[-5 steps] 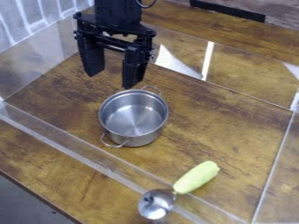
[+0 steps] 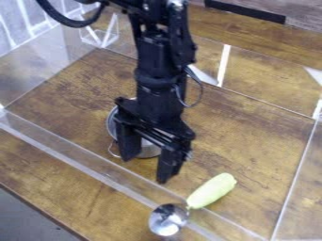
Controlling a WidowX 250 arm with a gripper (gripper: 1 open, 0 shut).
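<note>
My black gripper (image 2: 146, 151) is low over the table, its fingers open, in front of and over a steel pot (image 2: 122, 141) that it mostly hides. A pale green corn-like toy (image 2: 213, 190) lies on the wood to the lower right of the gripper. A shiny steel ladle-like object (image 2: 168, 219) sits just below that toy at the bottom of the view.
The wooden table (image 2: 63, 94) is bordered by clear panels along the front, sides and back. Bare wood lies to the left and to the right of the gripper. A white slatted structure stands at the back left.
My gripper has come down and toward the front from above and behind the pot, and now covers most of it. The toy and the steel object have not moved.
</note>
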